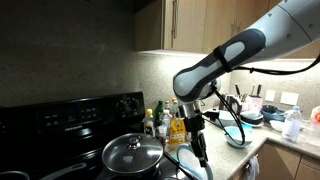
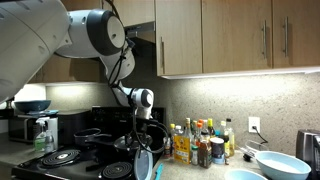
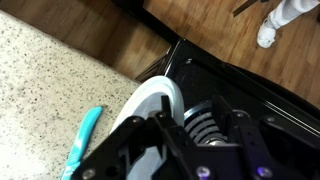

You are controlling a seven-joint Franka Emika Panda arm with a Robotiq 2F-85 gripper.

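A white plate-like disc (image 3: 150, 105) lies under the gripper in the wrist view, its edge close by the left finger. It shows tilted up below the fingers in exterior view 1, and as a pale disc (image 2: 142, 164) beside the stove in exterior view 2. My gripper (image 1: 203, 160) points down at it. In the wrist view the gripper has its fingers apart, with the dark stove and a coil burner (image 3: 203, 125) showing in the gap. Whether a finger touches the disc cannot be told. A blue utensil (image 3: 84, 137) lies on the speckled counter.
A lidded pan (image 1: 132, 154) stands on the stove close to the arm. Several bottles (image 2: 196, 144) line the wall behind the counter. Light blue bowls (image 2: 282, 165) sit at the right. Speckled counter (image 3: 40, 80) is bare left of the disc except for the blue utensil.
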